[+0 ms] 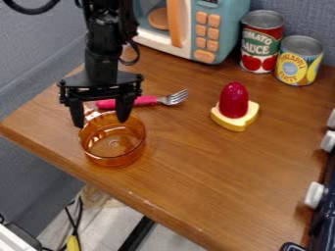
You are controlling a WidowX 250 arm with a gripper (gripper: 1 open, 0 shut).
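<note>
The black gripper point(100, 113) hangs low over the left part of the wooden table, its two fingers apart, one at the left by the back rim of the amber glass bowl point(114, 147), the other at or over that rim. Whether anything is between them is hard to tell. A pink fork point(167, 100) lies behind the bowl, partly hidden by the gripper.
A red object on a yellow base point(233, 120) stands at centre right. A toy microwave point(183, 29), tomato can point(261, 44) and yellow can point(300, 64) line the back. A dark appliance point(318, 221) is at the right edge. The front middle is clear.
</note>
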